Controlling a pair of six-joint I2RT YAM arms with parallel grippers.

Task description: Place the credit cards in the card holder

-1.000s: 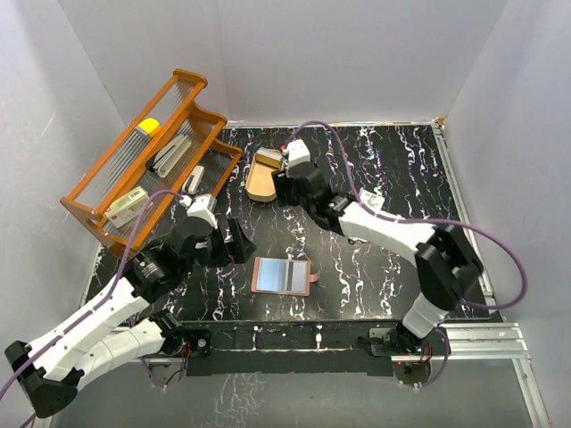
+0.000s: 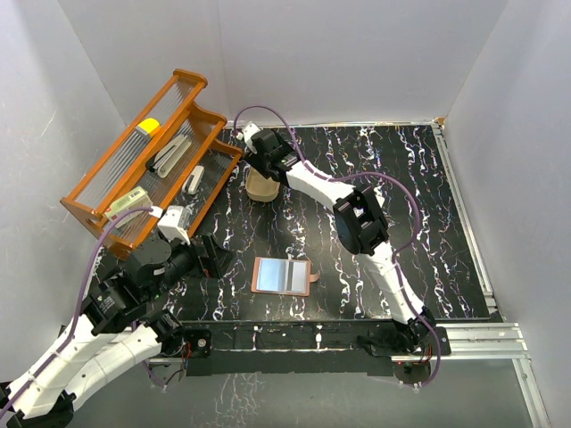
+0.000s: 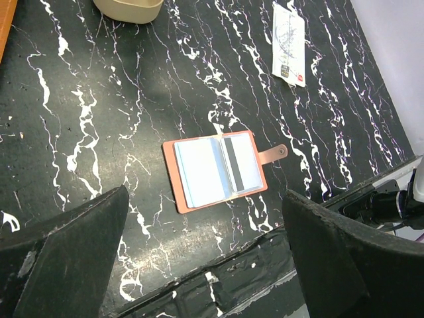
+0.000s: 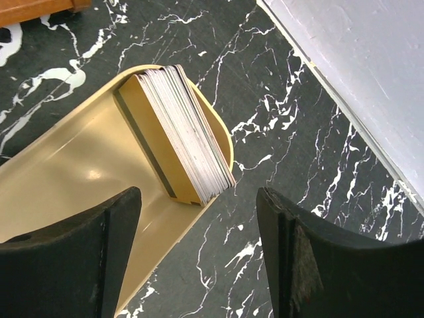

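Note:
A stack of cards [image 4: 184, 132] stands on edge at one end of the tan box [image 4: 79, 169] in the right wrist view. Over that end hangs my right gripper, its fingers apart, the cards in view beyond its fingers and not between them. From above, the right arm hides the back end of the box [image 2: 261, 186]. The card holder [image 2: 281, 276] lies spread flat near the table's front, clear sleeves up and its strap to the right. To its upper left is my left gripper [image 2: 216, 259], open and empty, with the holder [image 3: 215, 169] visible past its fingers.
A wooden rack [image 2: 152, 160] with a stapler and other items takes up the left side. A white printed sheet [image 3: 288, 46] lies flat right of the holder. Walls border the table, and its right half is mostly clear under the right arm.
My right gripper has moved left and toward the back, over the card end of the box. The left arm has drawn slightly left and toward the front.

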